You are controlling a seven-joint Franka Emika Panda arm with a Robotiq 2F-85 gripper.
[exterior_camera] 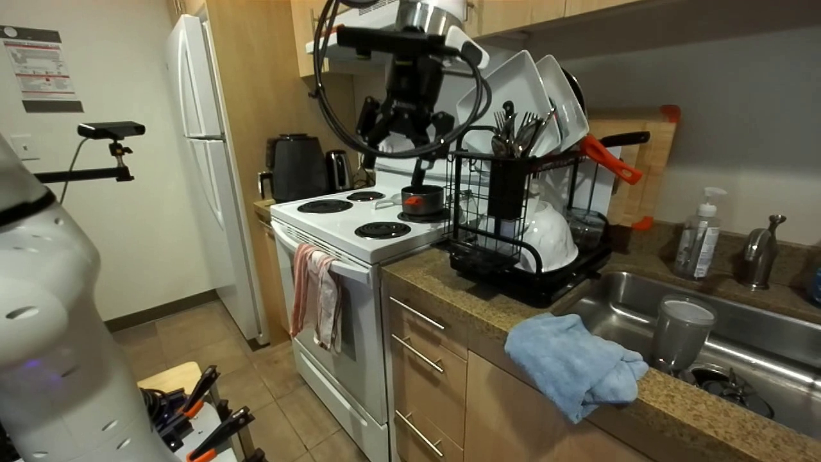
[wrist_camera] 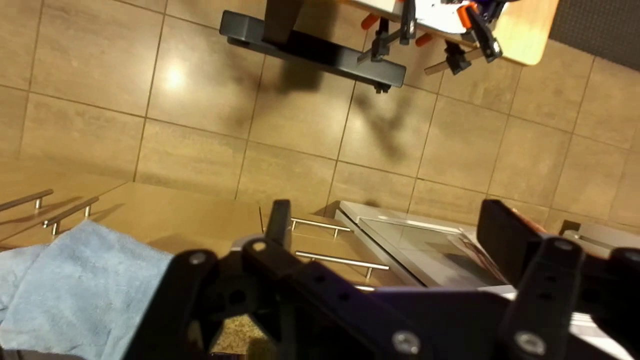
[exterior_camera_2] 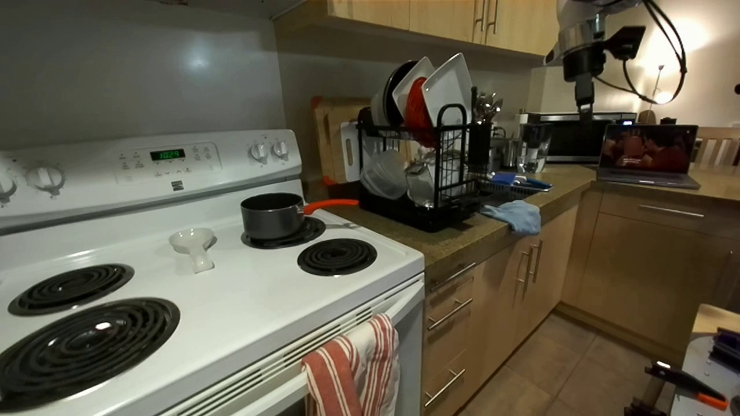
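My gripper (exterior_camera: 396,168) hangs in the air, pointing down, high above the counter and floor. In the wrist view its two fingers (wrist_camera: 279,223) stand wide apart, with floor, drawer fronts and the white oven door showing in the gap. It is open and empty. A dark pot (exterior_camera_2: 272,221) with a red handle rests on the back right burner, well away from the gripper. The blue towel (exterior_camera: 573,362) lies crumpled over the counter's front edge; part of it shows at lower left in the wrist view.
A black dish rack (exterior_camera: 531,269), loaded with plates, bowls and cutlery, stands between stove and sink (exterior_camera: 616,291). A white spoon rest (exterior_camera_2: 194,244) sits on the stove. One striped towel (exterior_camera_2: 357,367) hangs from the oven handle. An open laptop (exterior_camera_2: 646,153) occupies the far counter.
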